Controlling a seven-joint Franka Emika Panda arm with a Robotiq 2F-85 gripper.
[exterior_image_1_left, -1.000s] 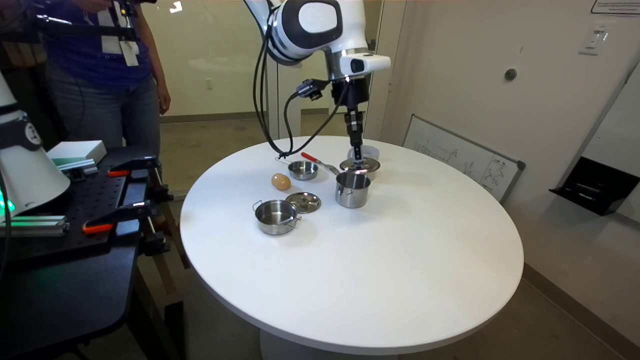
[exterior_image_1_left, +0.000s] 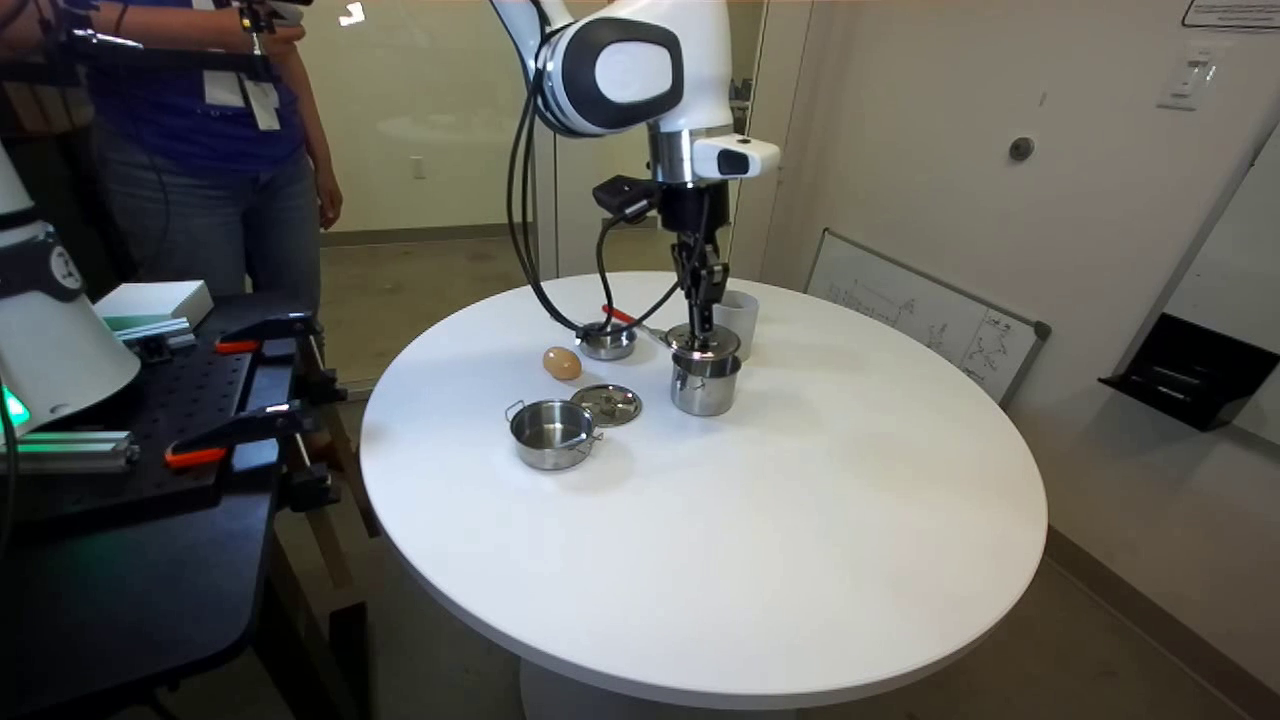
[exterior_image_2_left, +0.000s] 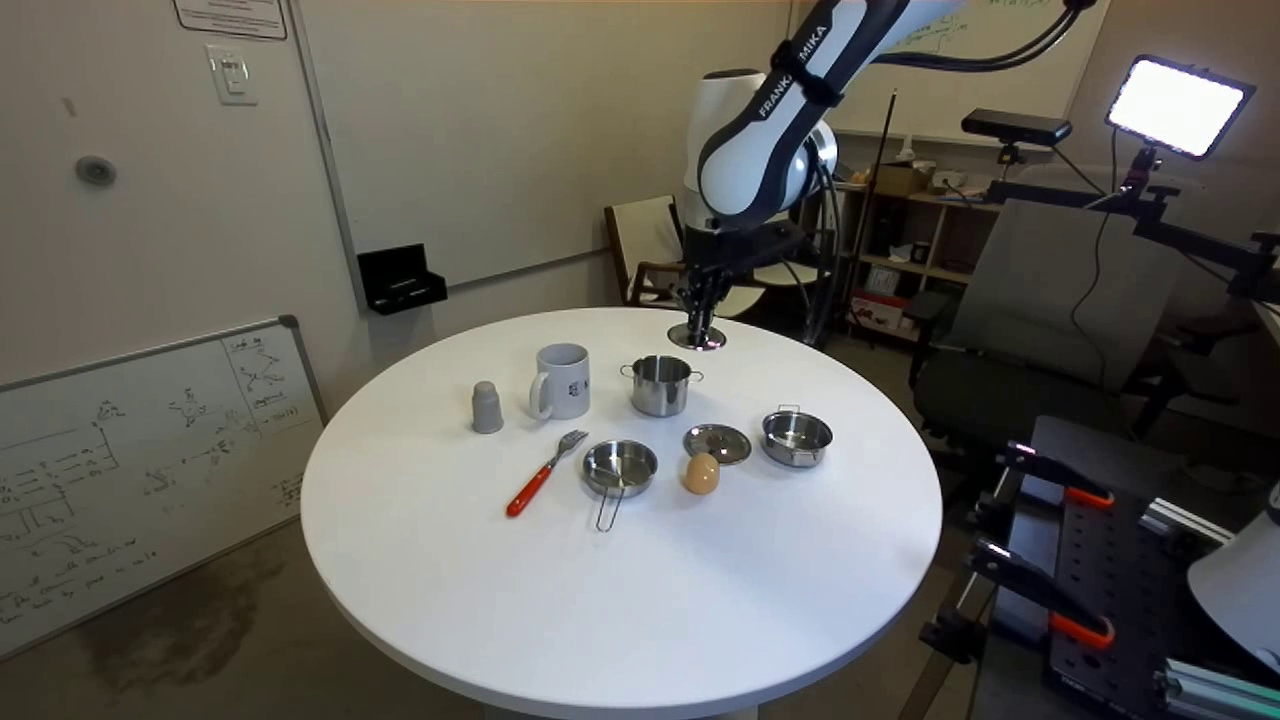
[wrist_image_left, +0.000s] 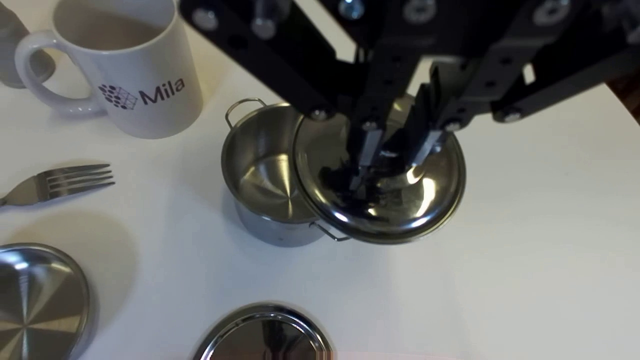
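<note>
My gripper is shut on the small knob of a shiny steel lid (wrist_image_left: 432, 207), whose grip point is partly hidden by the fingers. In the wrist view the lid overlaps one side of a tall steel pot (wrist_image_left: 270, 174) and leaves much of its open, empty inside showing. Seen in exterior view 2, the lid (exterior_image_2_left: 698, 341) hangs level, higher in the picture than the pot (exterior_image_2_left: 661, 390) and off to its right. From exterior view 1, the lid (exterior_image_1_left: 704, 342) appears right over the pot (exterior_image_1_left: 704, 394).
A white mug (exterior_image_2_left: 561, 382) and a grey shaker (exterior_image_2_left: 486, 408) stand near the pot. Around them lie a red-handled fork (exterior_image_2_left: 546, 474), a small pan (exterior_image_2_left: 620, 468), an egg (exterior_image_2_left: 702, 474), a second lid (exterior_image_2_left: 717, 444) and a shallow pot (exterior_image_2_left: 797, 438). The table's front is clear.
In exterior view 1 my gripper and the lid have shifted slightly left and down, from in front of the mug to over the pot. The gripper has also turned about its vertical axis.
</note>
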